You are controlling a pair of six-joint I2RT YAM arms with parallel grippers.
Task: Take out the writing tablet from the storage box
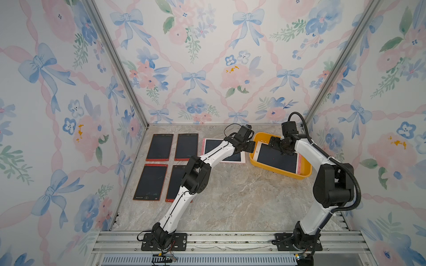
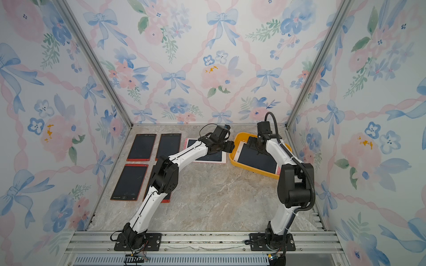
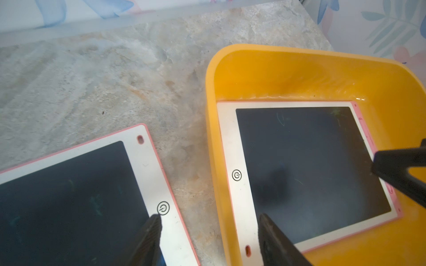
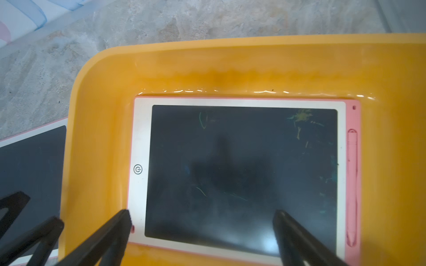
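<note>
A white-and-pink writing tablet (image 4: 244, 177) with a dark screen lies flat inside the yellow storage box (image 4: 284, 43). Above the tablet hangs my right gripper, its fingers spread wide with nothing between them. My left gripper is over the box's left edge, also open and empty: one finger is above the box, the other above a second pink-edged tablet (image 3: 71, 208) lying outside. Fingers of the left gripper also show at the lower left of the right wrist view. Part of the right gripper enters the left wrist view from the right.
Several red-edged dark tablets (image 1: 150, 181) lie on the left half of the table, one partly hidden under my left arm. The marble table (image 1: 235, 199) is bare in front of the box. A patterned wall stands close behind.
</note>
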